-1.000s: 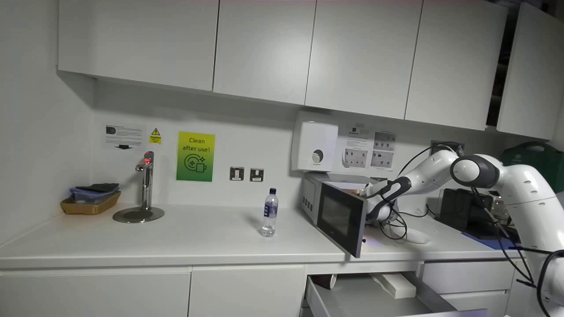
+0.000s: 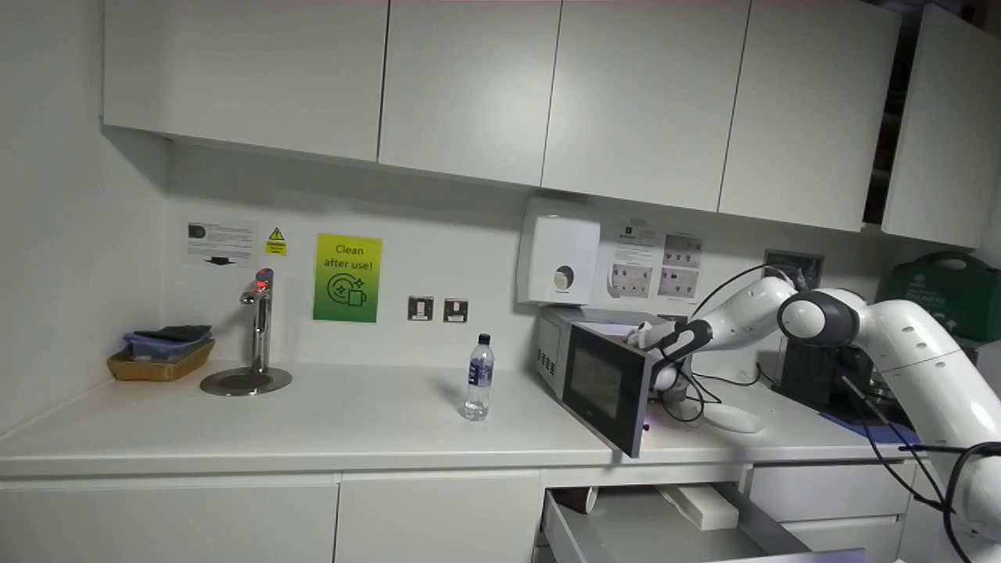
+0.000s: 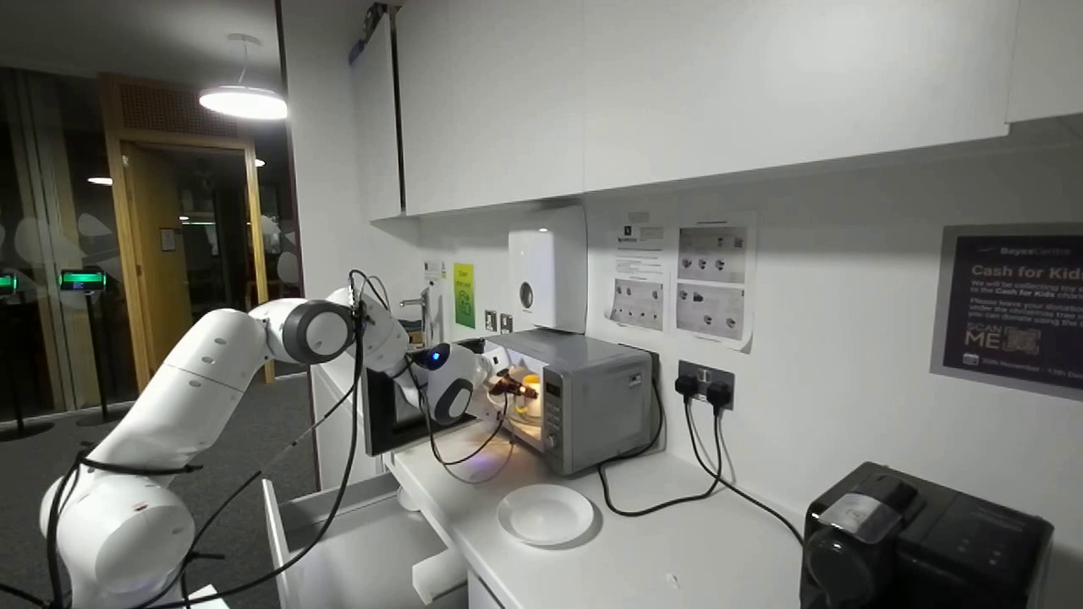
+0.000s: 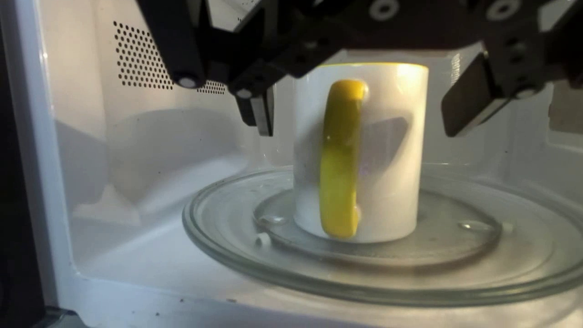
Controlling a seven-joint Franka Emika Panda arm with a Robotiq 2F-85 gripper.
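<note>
A white mug (image 4: 389, 164) with a yellow handle and yellow rim stands upright on the glass turntable (image 4: 235, 262) inside the microwave (image 3: 609, 406). Its handle faces the wrist camera. My gripper is open, its two fingers to the left and right of the mug's upper part, with a visible gap on either side in the wrist view. How deep the fingertips reach around the mug I cannot tell. In exterior view 2 the gripper (image 3: 518, 389) reaches into the lit opening; the microwave's door (image 2: 605, 385) stands open and hides it in exterior view 1.
A white plate (image 3: 546, 513) lies on the counter beside the microwave. Below, a drawer (image 2: 629, 530) is pulled out, holding a cup (image 2: 588, 500) and a white box (image 2: 704, 507). A water bottle (image 2: 478, 380) stands left of the door. A coffee machine (image 3: 924, 538) is at the right.
The arm has moved left in exterior view 1, bringing the hand further in behind the open microwave door. Bottle, door and drawer look unmoved.
</note>
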